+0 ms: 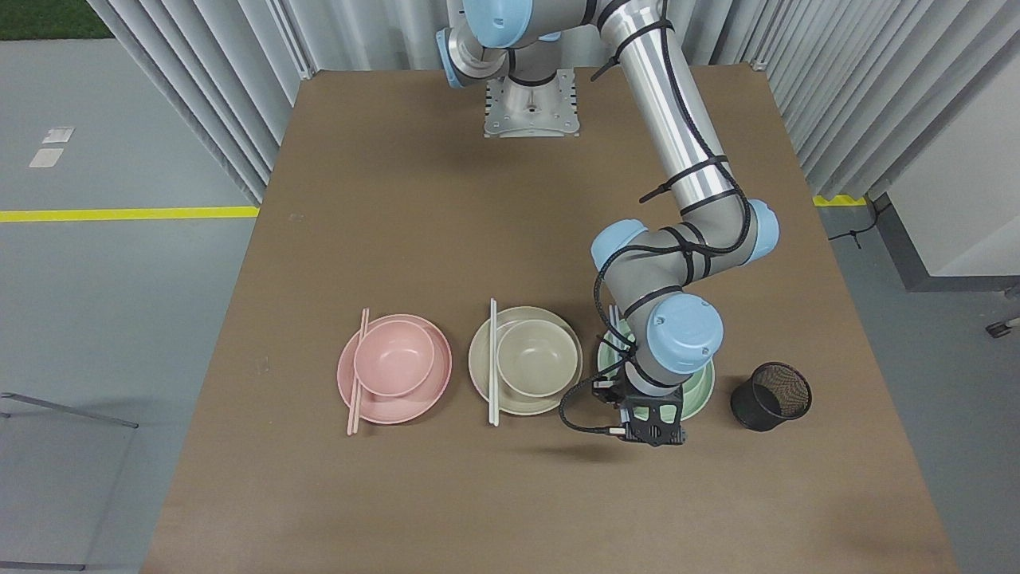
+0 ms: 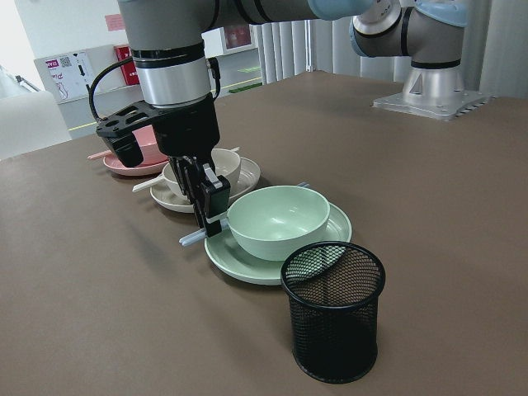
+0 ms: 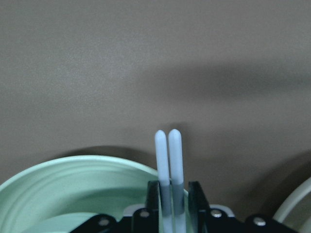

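Note:
My gripper is down at the green plate [image 2: 247, 268], its black fingers on either side of a pair of pale chopsticks [image 3: 176, 160] in the wrist view, open a little around them. In the left view the chopsticks [image 2: 193, 238] lie beside the green bowl [image 2: 278, 219], across the plate. The front view shows the arm covering most of the green setting. To its left are a cream plate and bowl [image 1: 535, 357] with white chopsticks [image 1: 493, 362], and further left a pink plate and bowl [image 1: 392, 357] with pink chopsticks [image 1: 358, 373].
A black mesh cup [image 1: 770, 397] stands just right of the green plate, nearest in the left view. The rest of the brown table [image 1: 411, 191] is clear, apart from the arm's base [image 1: 531, 115] at the back.

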